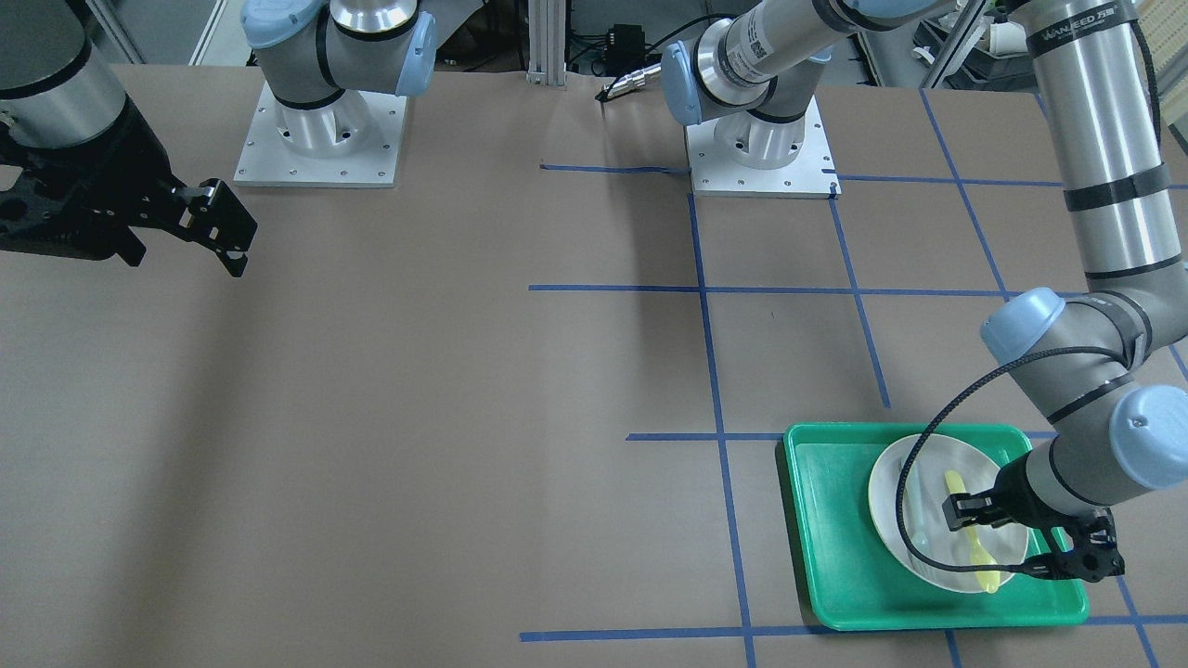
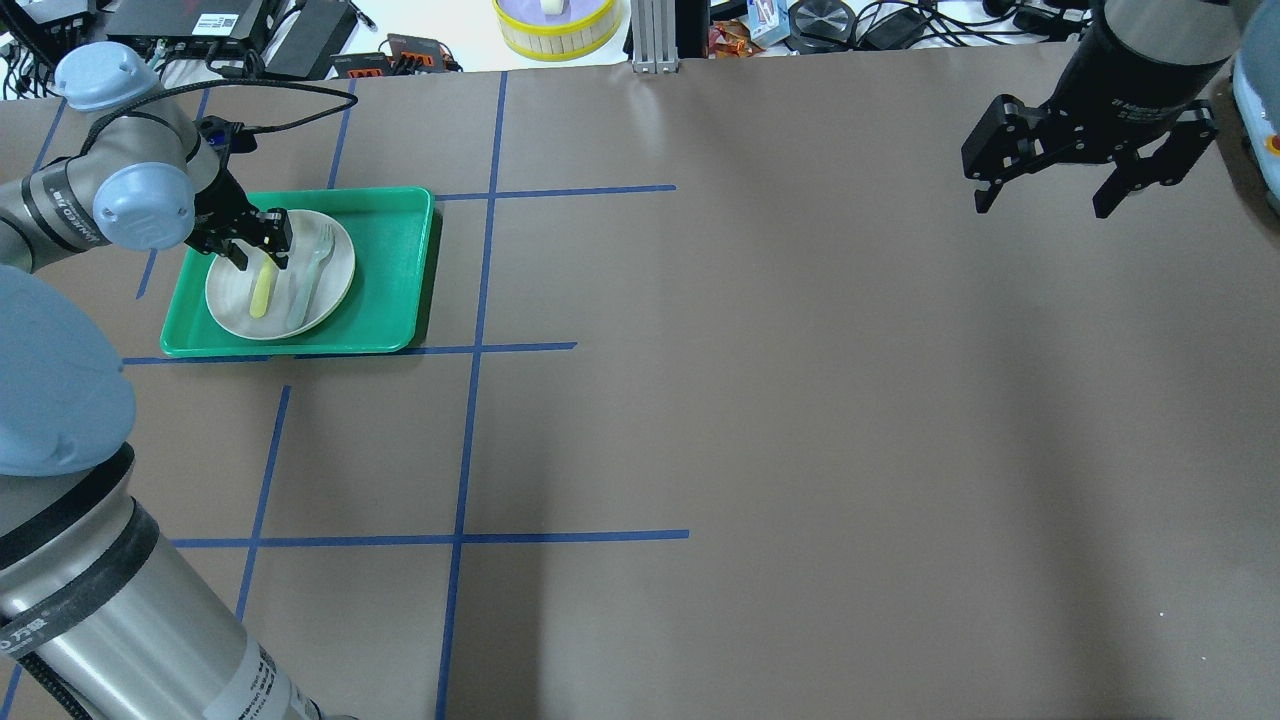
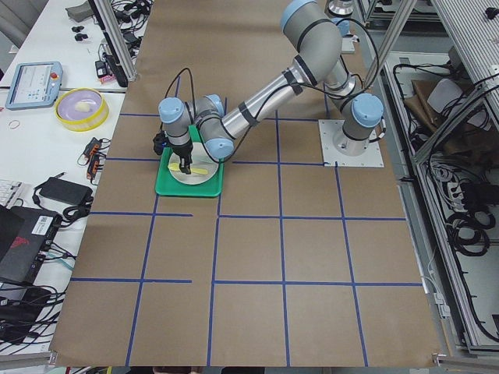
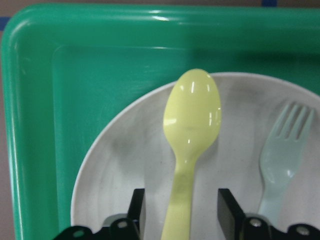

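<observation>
A green tray [image 1: 830,579] holds a white plate [image 4: 125,165] with a yellow spoon [image 4: 190,125] and a pale mint fork [image 4: 282,160] lying on it. My gripper is low over the plate, open, its two black fingers on either side of the spoon's handle in the left wrist view, the fork just to the right of the right finger. In the top view the gripper [image 2: 258,264] sits over the plate's far part; whether it touches the plate cannot be told.
Another arm's black gripper [image 2: 1044,180] hangs at the other side of the table. The middle of the table [image 1: 445,423] is bare. The bases of these two arms stand at the back in the front view. A side bench with cables and a yellow container [image 3: 82,117] lies beyond the table edge.
</observation>
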